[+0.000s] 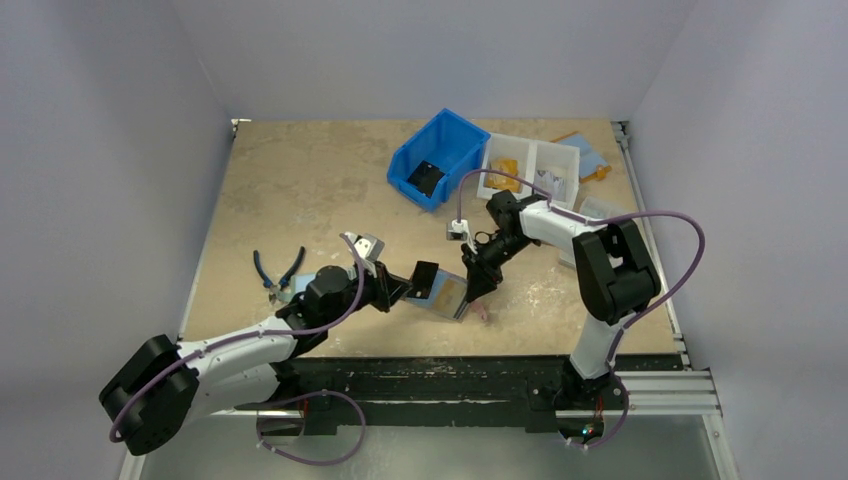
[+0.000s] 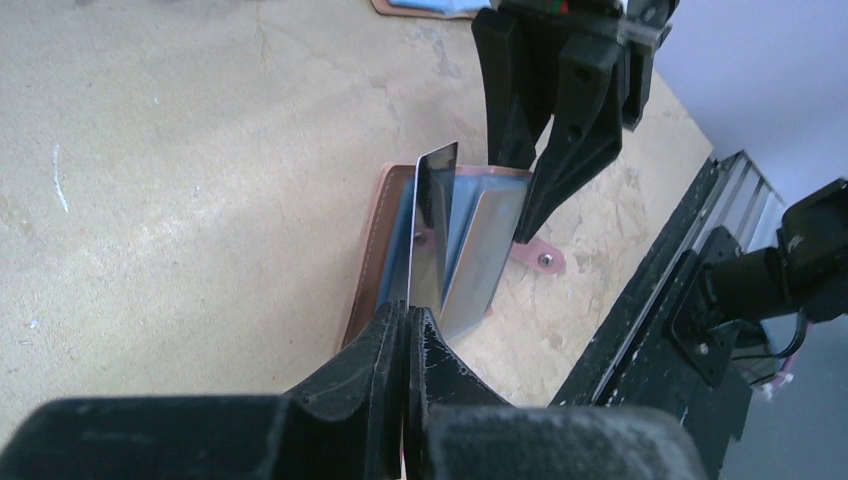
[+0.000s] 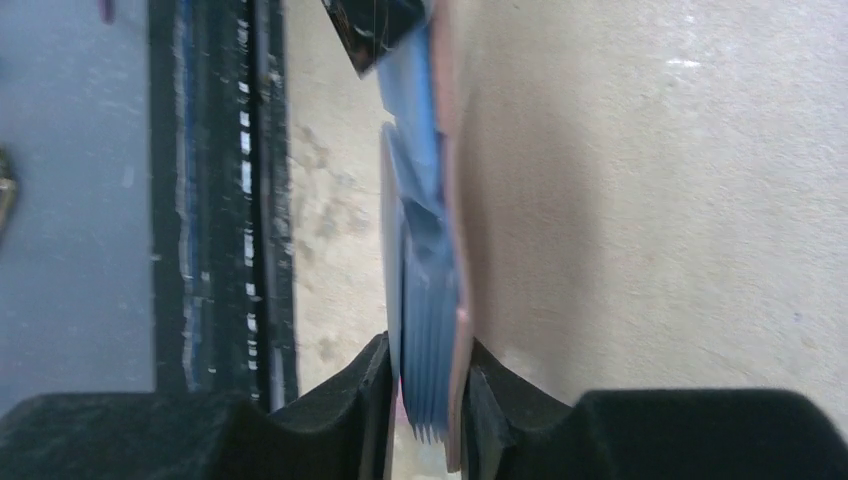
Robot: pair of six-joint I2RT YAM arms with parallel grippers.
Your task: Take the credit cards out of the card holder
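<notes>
A pink-edged card holder [image 2: 380,240] with blue inside is held above the table at the centre, its end between the fingers of my right gripper. A dark, thin card [image 1: 423,280] is out of the holder, held at my left gripper's fingertips. My left gripper is shut at the edge of this card, which runs down to its fingertips in the left wrist view. In the right wrist view the holder [image 3: 425,260] stands edge-on, with a black corner at its top.
A blue bin [image 1: 445,140] with a black item and white trays [image 1: 555,160] stand at the back. Pliers [image 1: 275,280] lie at the left beside a light blue item. The table's front edge is close below the grippers.
</notes>
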